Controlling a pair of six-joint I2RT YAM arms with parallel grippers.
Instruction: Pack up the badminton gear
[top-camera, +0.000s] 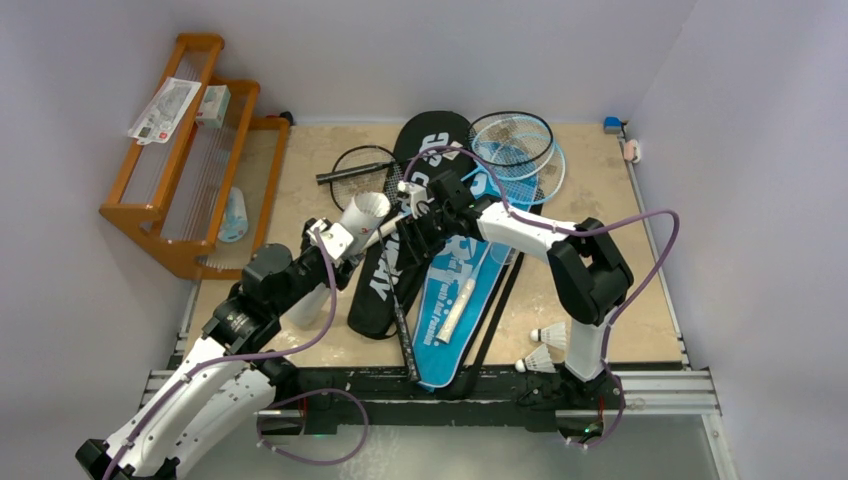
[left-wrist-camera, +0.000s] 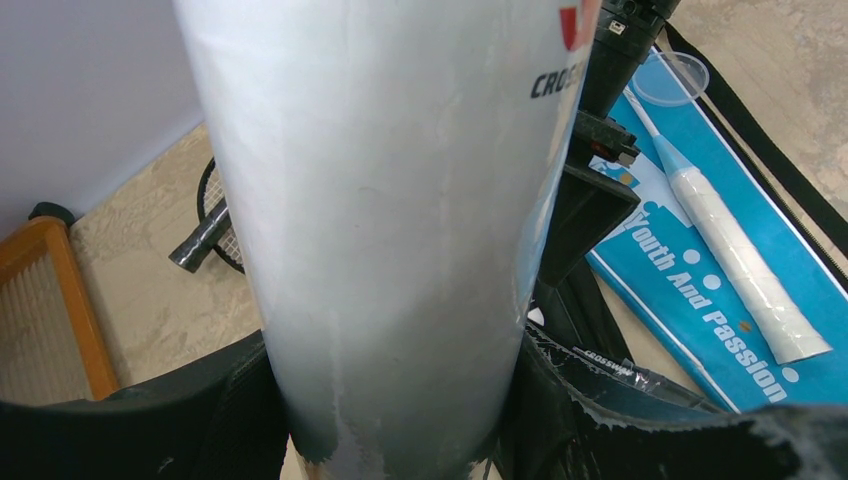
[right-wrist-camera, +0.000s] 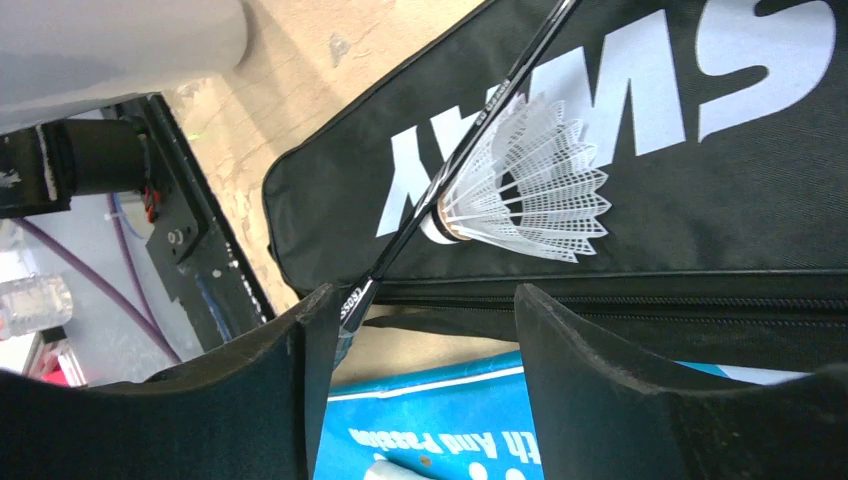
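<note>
A white tube (top-camera: 365, 212) is gripped by my left gripper, its fingers closed around both sides; the tube fills the middle of the left wrist view. Below my right gripper a white shuttlecock (right-wrist-camera: 540, 190) lies on the black racket bag (right-wrist-camera: 330, 205). The right fingers stand apart with nothing between them. A dark racket shaft (right-wrist-camera: 495, 105) crosses over the shuttlecock's cork end. Beside the black bag lies the blue bag (top-camera: 436, 350), bearing a white-handled racket (left-wrist-camera: 740, 260). Two more shuttlecocks (top-camera: 537, 360) sit at the front right.
Several rackets (top-camera: 515, 140) overlap at the back, and a black-framed one (top-camera: 365, 172) lies at back left. A wooden rack (top-camera: 190, 170) stands on the left. A clear round lid (left-wrist-camera: 672, 80) rests on the blue bag. Table space at the right is otherwise clear.
</note>
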